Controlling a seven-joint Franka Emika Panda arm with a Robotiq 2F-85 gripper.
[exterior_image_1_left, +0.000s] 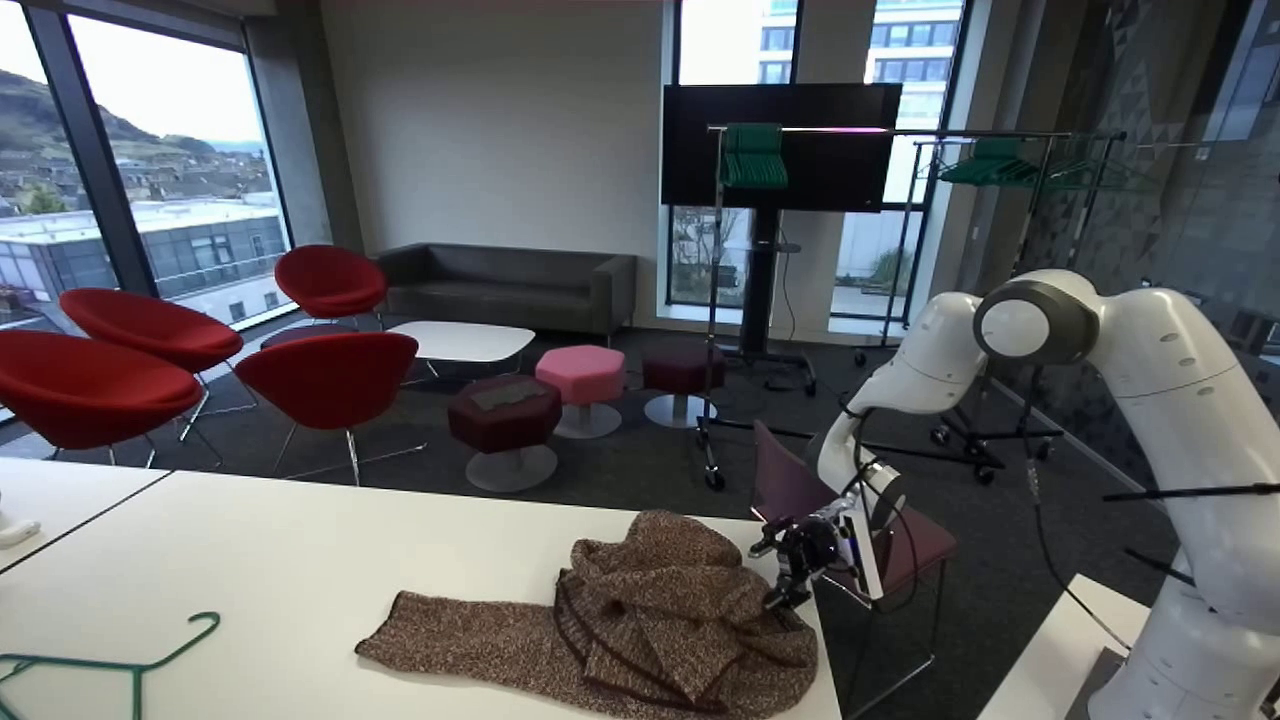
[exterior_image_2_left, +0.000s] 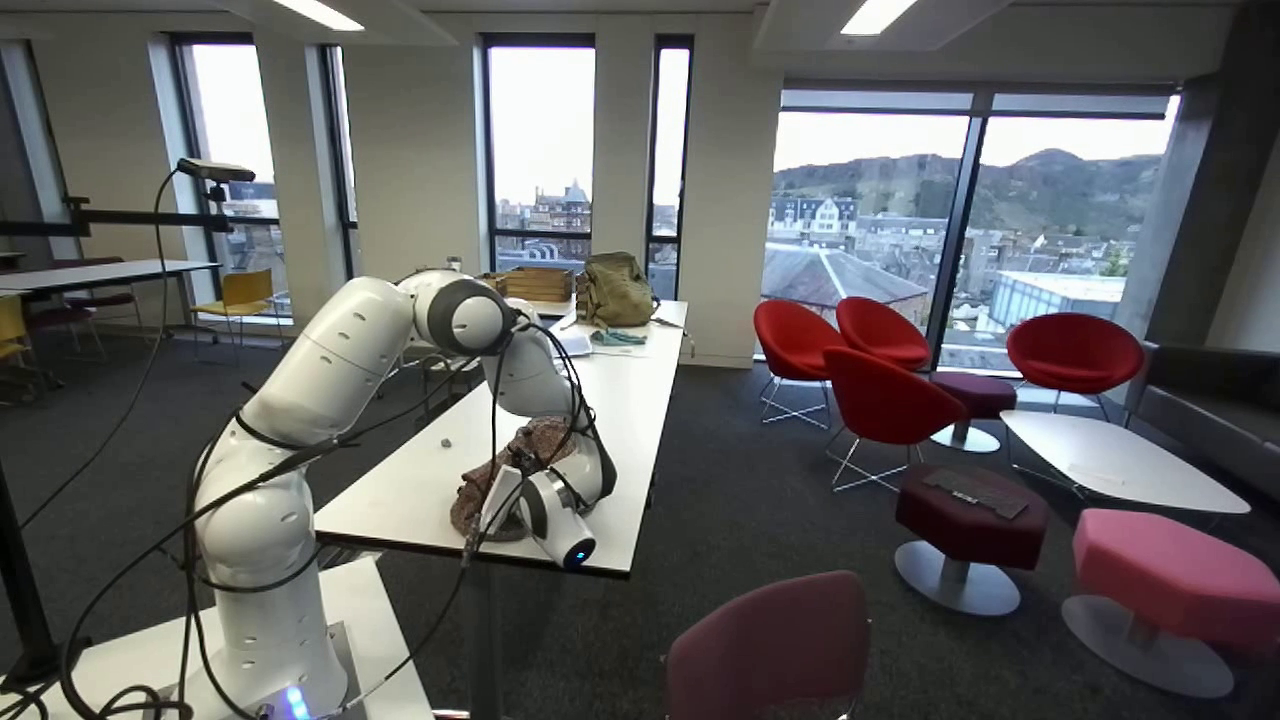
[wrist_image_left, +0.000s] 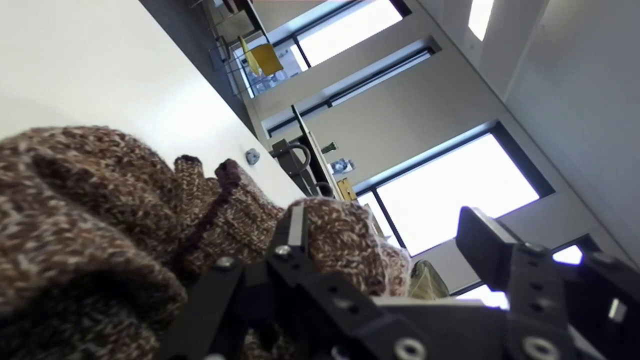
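Note:
A brown speckled knit garment lies bunched at the right end of the white table, one sleeve stretched out to the left. Close against its right side is my gripper, fingers spread apart. Seen from the wrist, the gripper is open, and a rounded fold of the knit shows beside the left finger, reaching into the gap. Whether the fold touches that finger, I cannot tell. A green hanger rests at the table's front left. In exterior view 2 the arm hides part of the garment.
Bare tabletop lies left of and behind the garment. A maroon chair stands just off the table's right edge, under the wrist. A backpack sits at the table's far end.

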